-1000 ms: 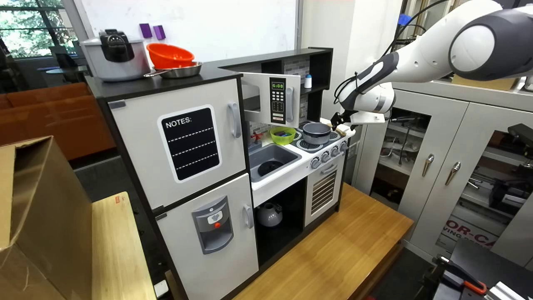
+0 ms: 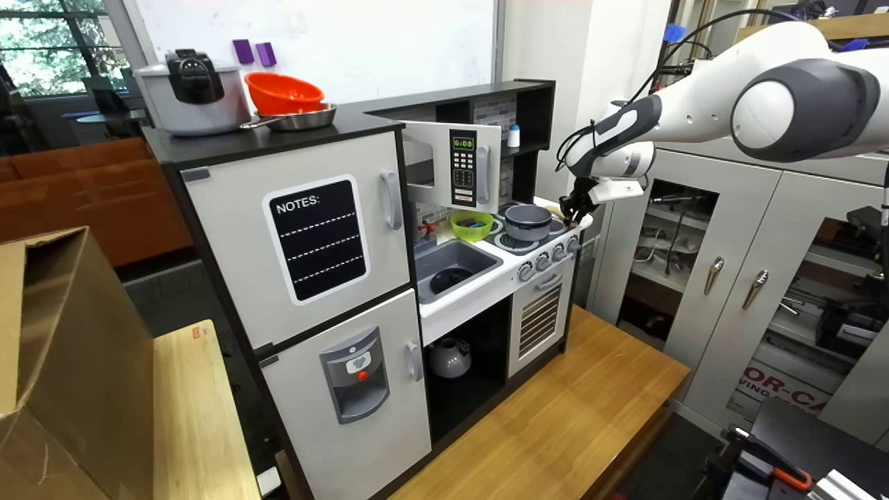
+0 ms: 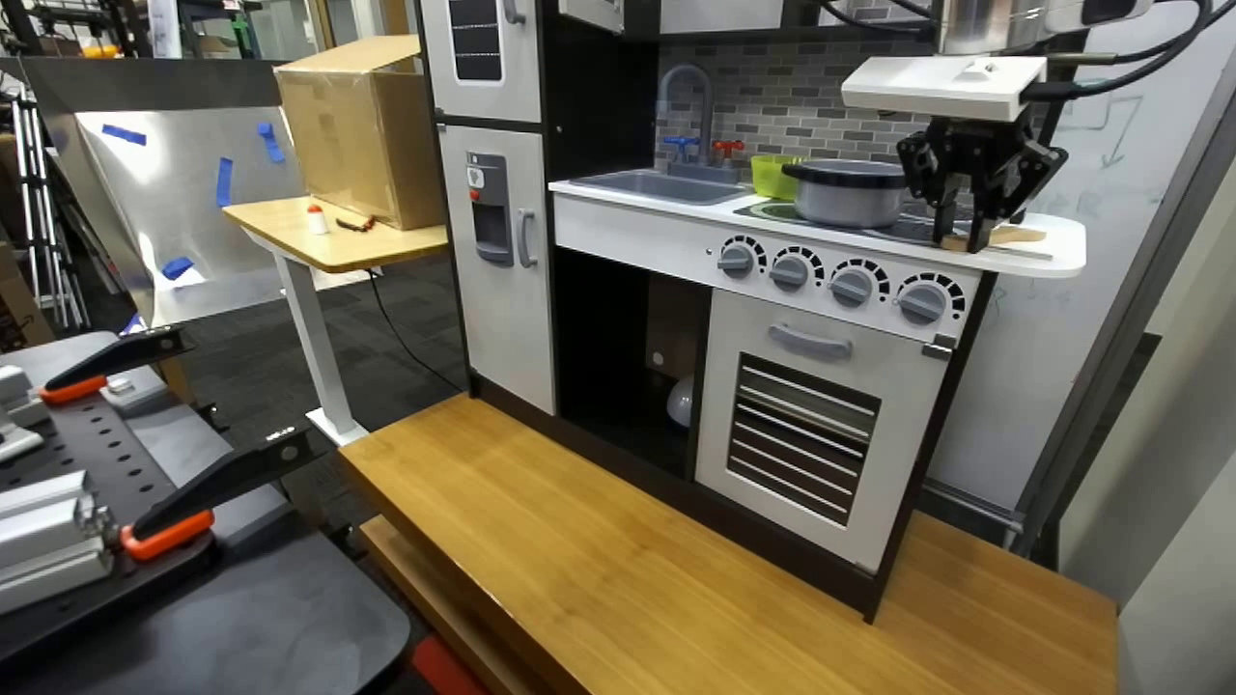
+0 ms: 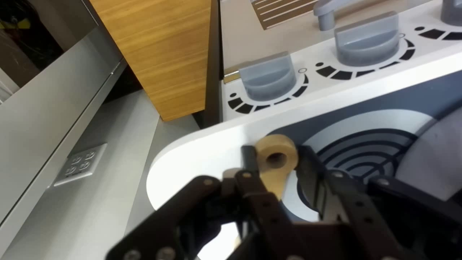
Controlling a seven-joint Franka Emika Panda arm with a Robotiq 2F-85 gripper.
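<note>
A wooden utensil handle (image 4: 276,182) with a round, holed end lies at the front right of the stovetop (image 4: 316,119). My gripper is low over the counter, with one finger on each side of that holed end. The fingers (image 4: 249,160) look very close to the wood; whether both press on it cannot be told. In exterior view 2 my gripper (image 3: 964,237) points down beside the grey pot (image 3: 852,197), with a bit of wood at its fingertips. The rest of the wooden utensil (image 3: 1017,234) rests on the counter to its right.
The lidless grey pot (image 2: 528,225) stands just left of the gripper. Beyond it are a green bowl (image 2: 471,226) and the sink (image 2: 485,260). The microwave door (image 2: 476,167) hangs open. Stove knobs (image 4: 269,78) line the front; the counter's right end is mostly bare.
My gripper has come down and turned more vertical, onto the wooden handle end that showed uncovered before. The pot and bowl have not moved.
</note>
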